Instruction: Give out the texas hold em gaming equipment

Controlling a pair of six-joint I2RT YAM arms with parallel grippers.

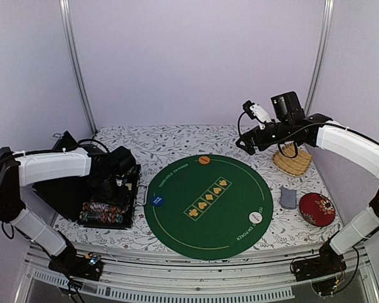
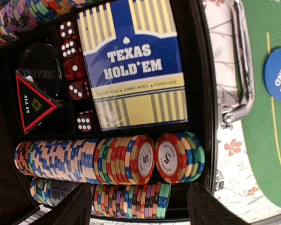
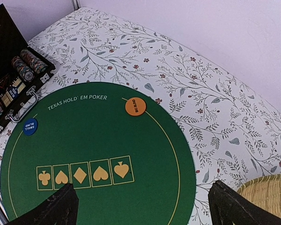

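Note:
An open black case (image 1: 127,219) on the left holds poker gear. In the left wrist view there lie a boxed Texas Hold'em card deck (image 2: 133,63), several red dice (image 2: 75,68), an all-in triangle (image 2: 35,102), a black dealer button (image 2: 40,63) and rows of chips (image 2: 63,159). My left gripper hovers over the case, fingers apart, nothing between them. The green mat (image 1: 177,230) carries a blue small blind button (image 1: 157,201), an orange big blind button (image 1: 204,160) and a white button (image 1: 256,217). High over the mat's far right, my right gripper is open and empty.
On the right side are a wicker basket (image 1: 292,163), a grey patterned item (image 1: 288,197) and a round red item (image 1: 316,209). A metal handle (image 2: 246,61) juts from the case toward the mat. The back of the table is clear.

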